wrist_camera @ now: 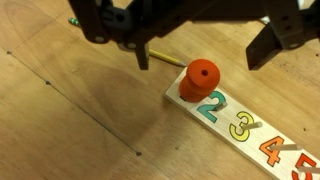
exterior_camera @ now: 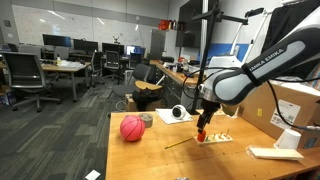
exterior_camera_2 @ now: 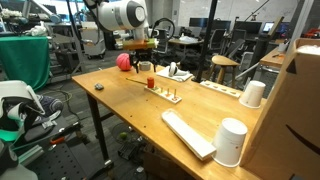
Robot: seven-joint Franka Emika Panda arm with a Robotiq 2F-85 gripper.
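Note:
A red round piece with a hole in its top (wrist_camera: 204, 74) stands at one end of the wooden number board (wrist_camera: 238, 131), by the numeral 2. In the wrist view my gripper is open, its fingers apart on either side above the piece, with nothing held. Exterior view 1 has the gripper (exterior_camera: 203, 127) pointing down just over the red piece (exterior_camera: 201, 137). From the other side, the red piece (exterior_camera_2: 151, 82) shows at the far end of the peg board (exterior_camera_2: 166, 94). More red rings lie under the top one.
A yellow pencil (exterior_camera: 180, 143) lies beside the board. A red ball (exterior_camera: 132, 127) sits to the left. White cups (exterior_camera_2: 230, 142), a long white block (exterior_camera_2: 188, 135) and a cardboard box (exterior_camera_2: 287, 110) occupy the other side. The table's front is mostly clear.

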